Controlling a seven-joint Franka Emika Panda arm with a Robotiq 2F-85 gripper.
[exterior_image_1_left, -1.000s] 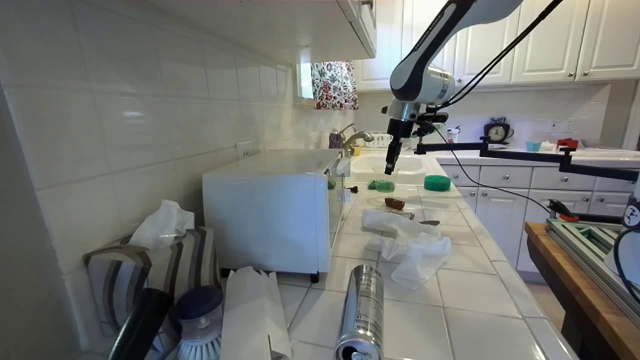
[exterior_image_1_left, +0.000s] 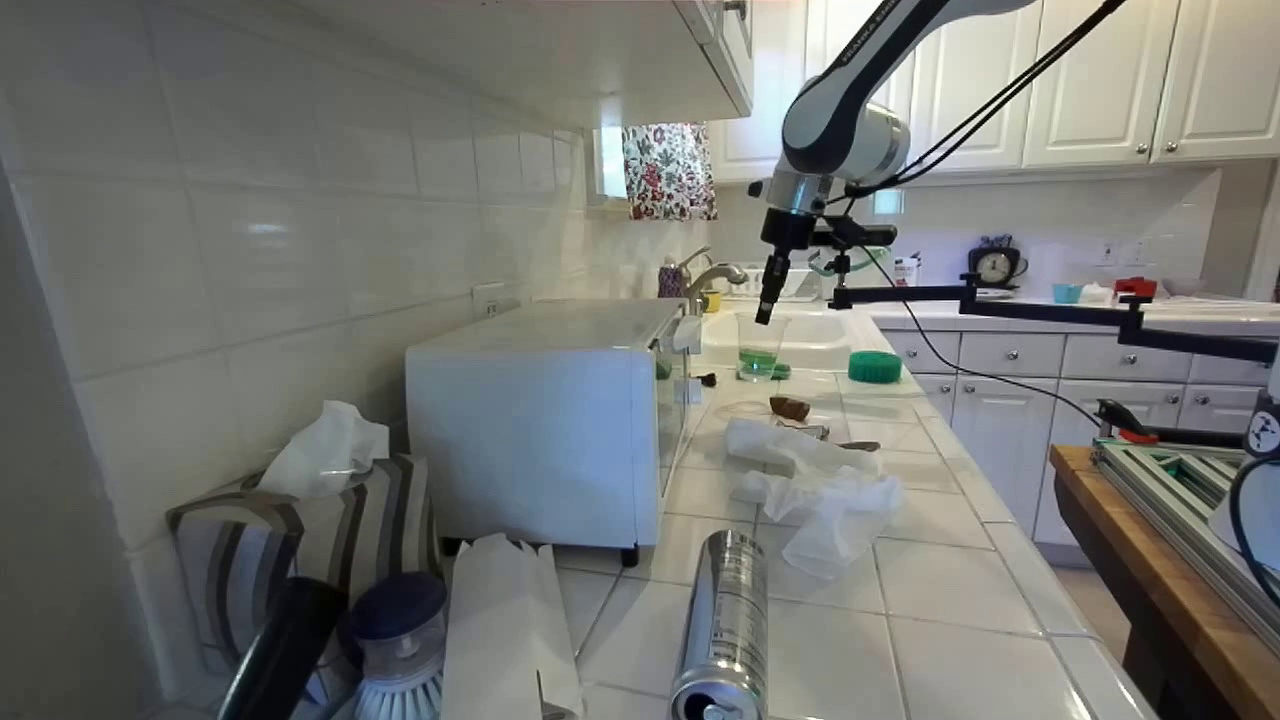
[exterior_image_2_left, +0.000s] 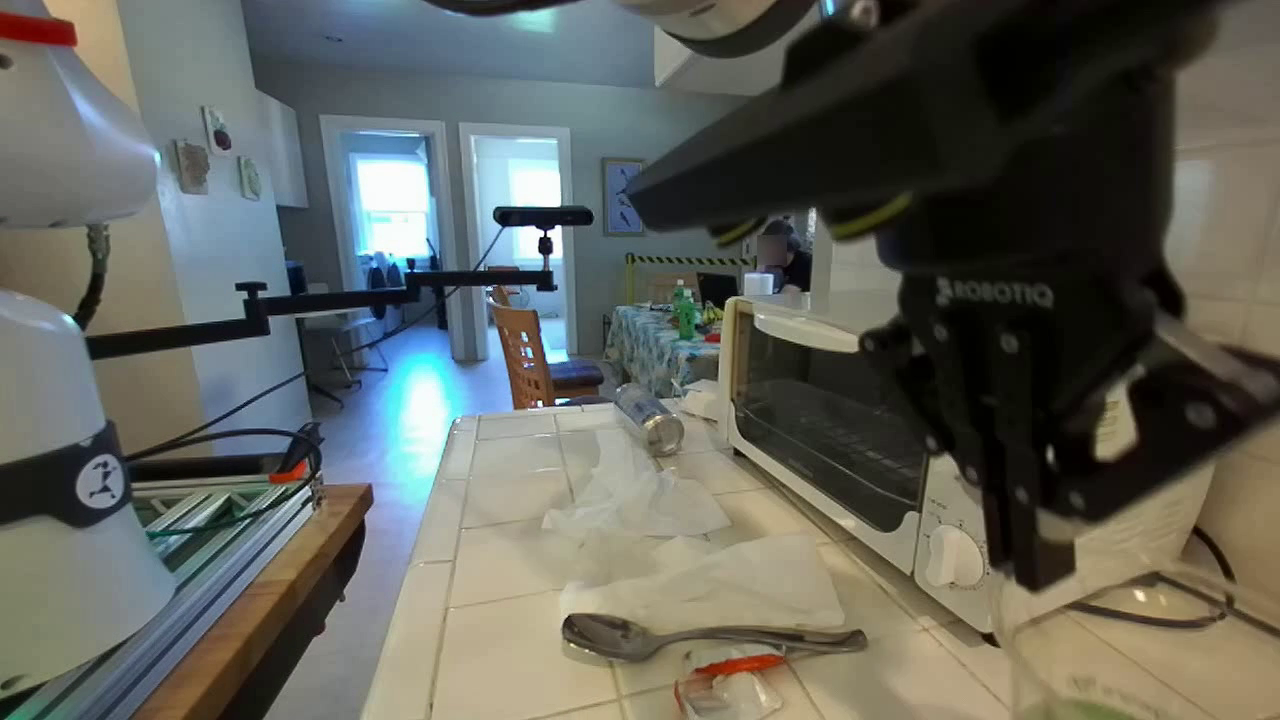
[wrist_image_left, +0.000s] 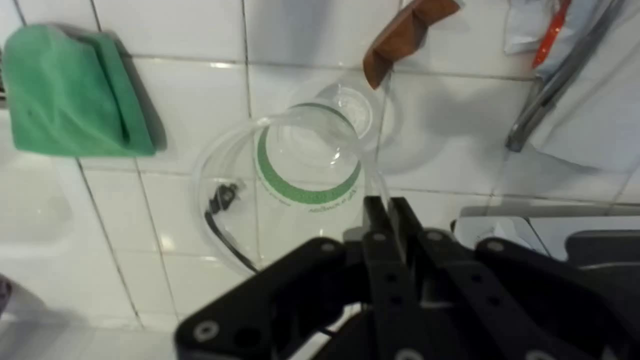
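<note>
A clear cup (wrist_image_left: 306, 195) with a green band shows in the wrist view, its wide mouth toward the camera. My gripper is shut on its rim, one finger inside and one outside as far as I can see. In the first exterior view the gripper (exterior_image_1_left: 763, 319) points down at the top of the cup (exterior_image_1_left: 757, 360), near the sink. The second exterior view has the gripper (exterior_image_2_left: 1038, 570) large at the right, with only part of the faint cup (exterior_image_2_left: 1080, 672) in frame. Whether the cup's base touches the counter is hard to tell.
A green cloth (wrist_image_left: 78, 96) lies by the sink (exterior_image_1_left: 822, 342). A brown wrapper (wrist_image_left: 405, 39), a spoon (exterior_image_2_left: 648, 638) and crumpled paper (exterior_image_1_left: 828, 492) are on the counter. The toaster oven (exterior_image_1_left: 534, 420) stands close by; a can (exterior_image_1_left: 725, 624) lies farther along.
My gripper and the cup have moved slightly left and up in the first exterior view, and the cup shows taller there. The things on the counter have not moved.
</note>
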